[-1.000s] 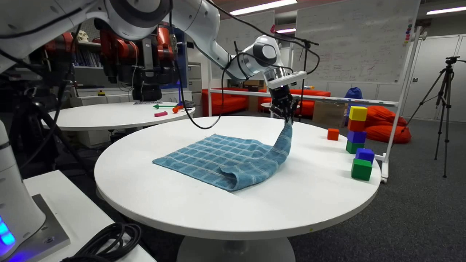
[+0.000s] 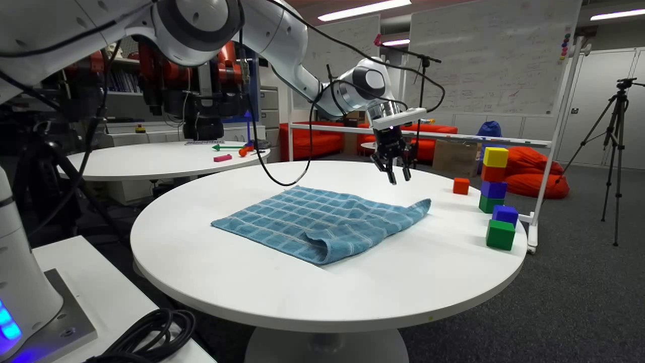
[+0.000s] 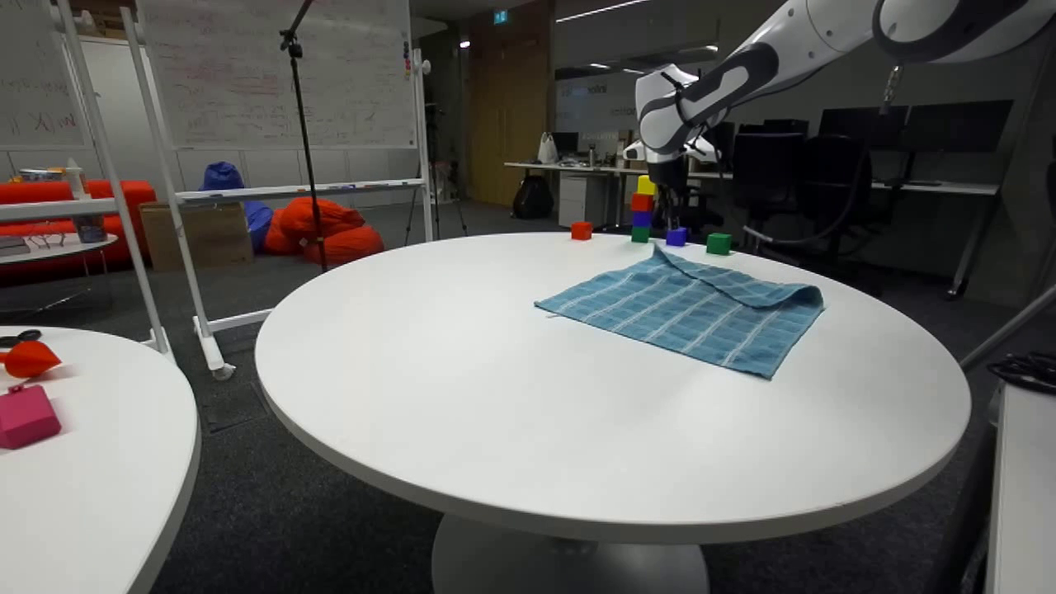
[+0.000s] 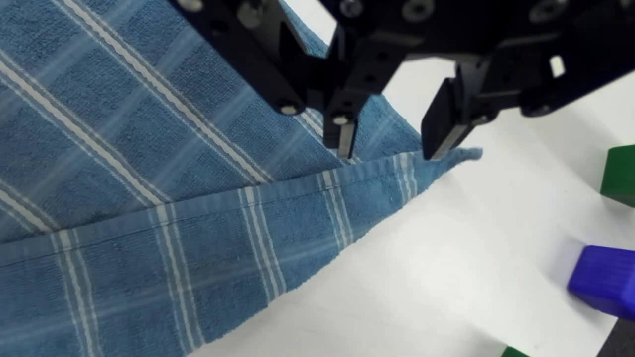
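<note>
A blue checked towel (image 2: 314, 221) lies on the round white table (image 2: 242, 284), its near edge folded over and one corner lifting slightly at the right. In exterior view 1 my gripper (image 2: 399, 175) hangs above the table behind that corner, fingers parted, with clear air between them and the cloth. From the wrist, the gripper shows a gap between its two fingers, and the towel (image 4: 196, 196) spreads below with a folded strip along its edge. Exterior view 2 shows the towel (image 3: 693, 307) flat apart from the flap along its far side.
At the table's far edge stands a stack of cubes (image 2: 494, 180), yellow on top. Loose red (image 2: 460, 185), blue (image 2: 505, 214) and green (image 2: 500, 235) cubes sit near it. Much bare table (image 3: 445, 396) lies on the towel's other side.
One second ago the gripper held the towel's corner up in the air. Now its fingers are apart, and that corner has dropped towards the table, to the right.
</note>
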